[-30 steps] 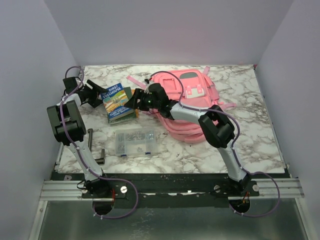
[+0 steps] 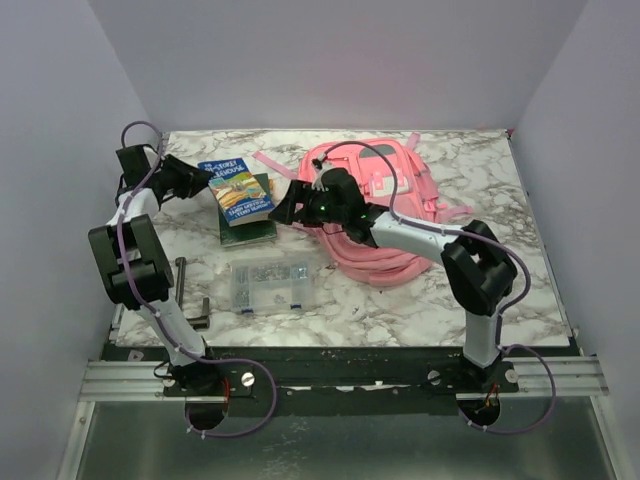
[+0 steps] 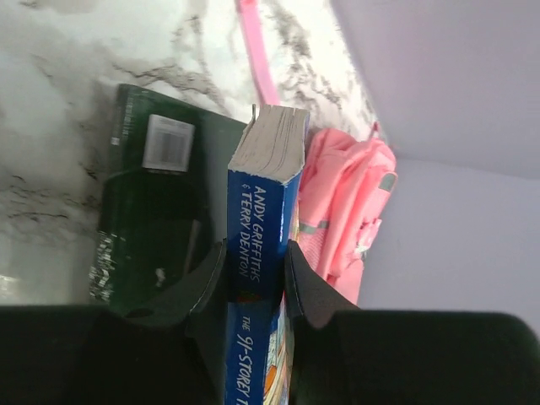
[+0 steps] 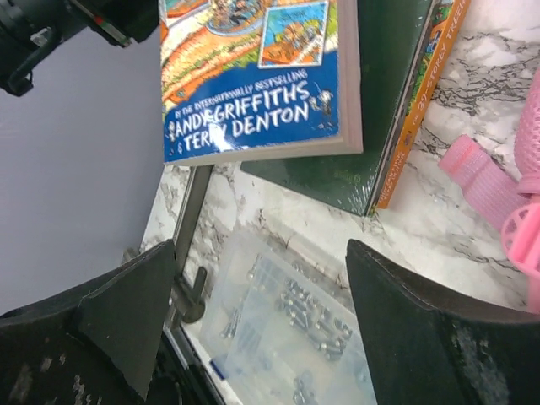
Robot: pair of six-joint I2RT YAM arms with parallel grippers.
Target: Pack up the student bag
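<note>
My left gripper is shut on the spine edge of a thick blue paperback [image 2: 238, 190], raised and tilted above the other books. Its cover art and authors' names face the right wrist view. Beneath it a dark green book [image 3: 156, 194] lies flat, and an orange-edged book [image 4: 422, 110] shows under that one. My right gripper stands open with nothing between its fingers, just right of the raised book's lower corner. The pink bag [image 2: 375, 250] lies open to the right, partly covered by my right arm.
A clear plastic case [image 2: 272, 285] holding small metal pieces lies in front of the books. Dark bars [image 2: 180, 282] rest on the table at the left. Pink straps [image 4: 483, 181] reach from the bag toward the books. Marble [image 2: 480, 180] is bare at the far right.
The left gripper has lifted the paperback higher above the green book. My right gripper has moved rightward, away from the books.
</note>
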